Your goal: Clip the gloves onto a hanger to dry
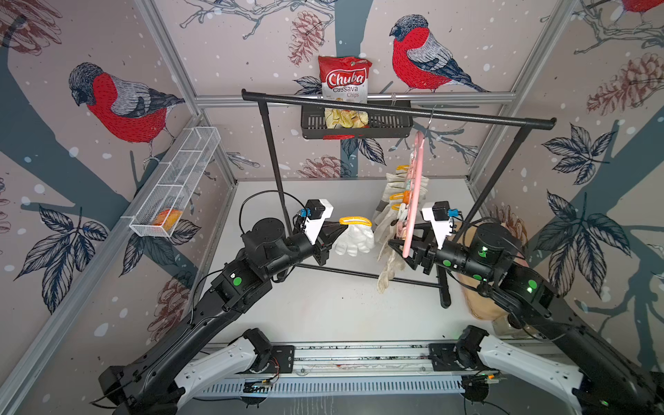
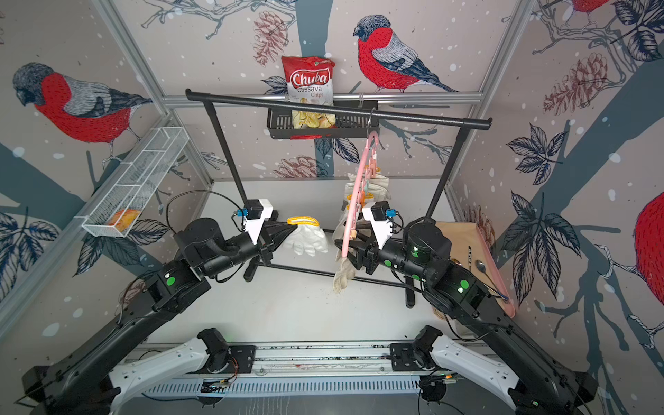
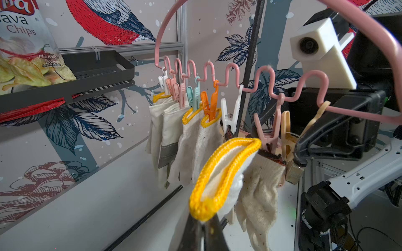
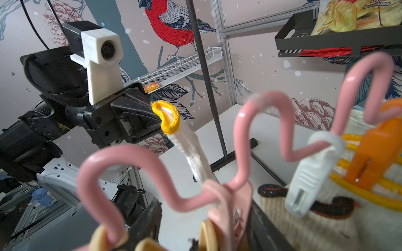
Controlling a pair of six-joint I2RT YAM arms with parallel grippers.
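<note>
My left gripper (image 1: 334, 231) is shut on the yellow-cuffed cuff of a white glove (image 3: 226, 175), which dangles left of the hanger in both top views. The pink hanger (image 1: 415, 186) hangs from the rack bar with several clips and gloves along it; in the left wrist view they include an orange clip (image 3: 211, 104), a white clip (image 3: 230, 113) and a dark-cuffed glove (image 3: 261, 192). My right gripper (image 2: 349, 245) is open at the hanger's near end, around or close beside pink and beige clips (image 4: 224, 213) at the bottom of the right wrist view.
A black rack (image 1: 290, 98) frames the work space. Behind it is a dark shelf (image 1: 390, 128) with a chips bag (image 1: 343, 86); a white wire basket (image 1: 176, 180) is on the left wall. A wooden tray (image 2: 456, 242) lies at the right. The middle of the table is fairly clear.
</note>
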